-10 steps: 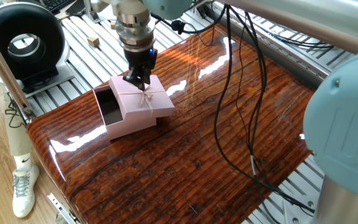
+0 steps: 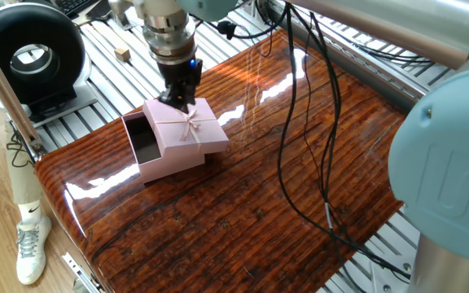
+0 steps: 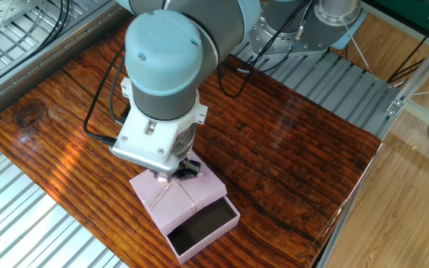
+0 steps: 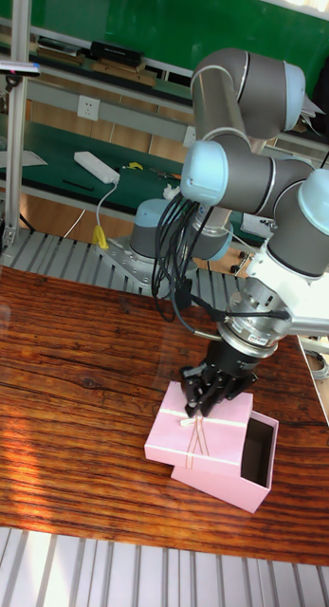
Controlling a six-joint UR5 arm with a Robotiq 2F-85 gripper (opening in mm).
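Observation:
A pink box (image 2: 174,168) sits on the brown wooden table, its dark inside (image 3: 199,228) partly uncovered. The pink lid (image 4: 217,443), tied with a pale ribbon bow (image 2: 190,128), lies shifted across the box and leaves one end exposed. My black gripper (image 2: 177,106) points down over the lid, near the bow and the lid's edge. In exterior view 3, the gripper (image 4: 199,403) overlaps the lid's far corner; contact cannot be made out. The dark fingers blend together, so their spacing is unclear. In exterior view 2 the wrist hides much of them.
Wide bare table (image 2: 243,220) surrounds the box. Black cables (image 2: 287,155) hang from the arm over the table. Slatted metal rails (image 4: 145,577) border the tabletop. A black ring-shaped device (image 2: 31,57) stands beyond the table at the left in exterior view 1.
My gripper and wrist have shifted slightly left in exterior view 1, and the hanging cables have moved slightly with the arm. The box and its lid have stayed in place.

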